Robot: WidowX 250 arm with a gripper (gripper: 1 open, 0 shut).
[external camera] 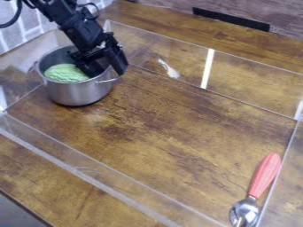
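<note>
A steel pot (76, 91) stands at the upper left of the camera view with a green, textured round thing (69, 74) inside it. My black gripper (99, 67) reaches down from the top left over the pot's back right part, low at or just inside the rim. Its fingertips are dark and crowded together, so whether anything is between them cannot be made out.
An ice cream scoop (260, 185) with a pink handle lies at the lower right. The middle of the wooden table (178, 133) is clear. Clear edges or strips run around the work area, and a small white mark shows right of the gripper.
</note>
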